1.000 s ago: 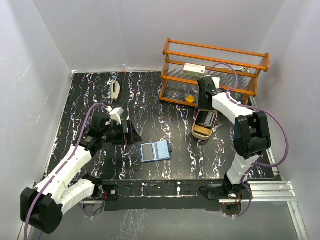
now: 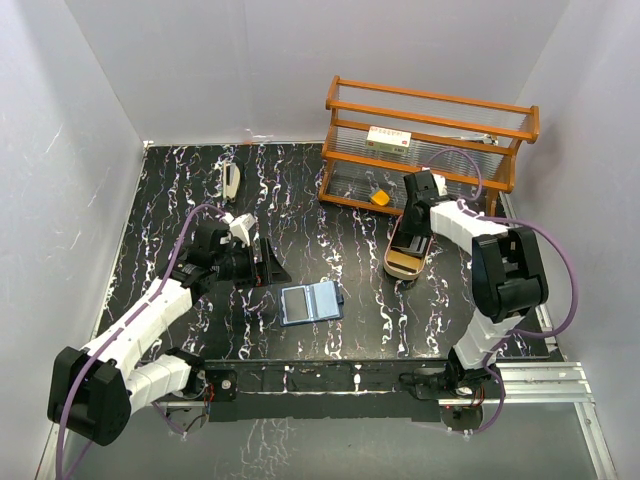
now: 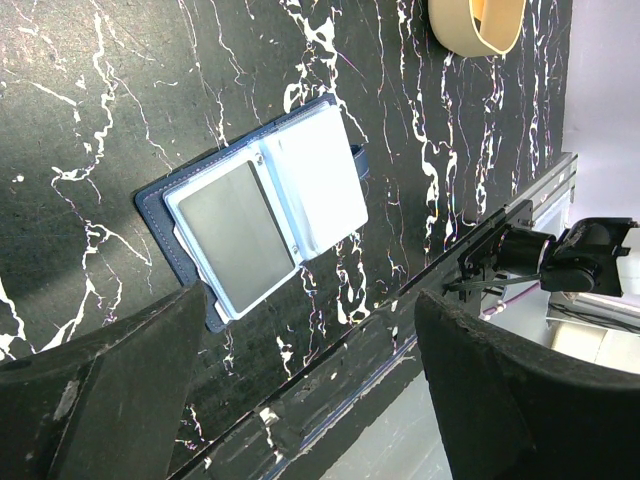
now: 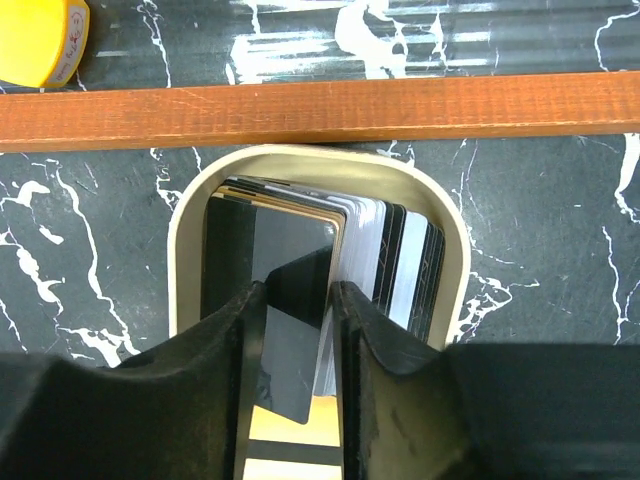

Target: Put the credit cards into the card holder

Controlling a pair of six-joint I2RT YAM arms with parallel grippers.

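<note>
The blue card holder (image 3: 240,225) lies open on the marble surface, seen in the top view at front centre. My left gripper (image 2: 268,262) hangs just above and left of it, open with nothing between its wide-set fingers (image 3: 110,390). A cream box (image 4: 450,240) at the right holds a fanned stack of credit cards (image 4: 390,260). My right gripper is down at that box, its fingers part open around the front dark card (image 4: 280,370); whether they touch it is unclear.
A wooden rack (image 2: 340,200) stands at the back right, with a white box (image 2: 388,138) and a yellow object (image 2: 380,196) on it. A small pale device (image 2: 230,180) lies at back left. The centre surface is clear.
My right gripper has come down and forward into the card box. The left gripper moved slightly right earlier and has barely changed since.
</note>
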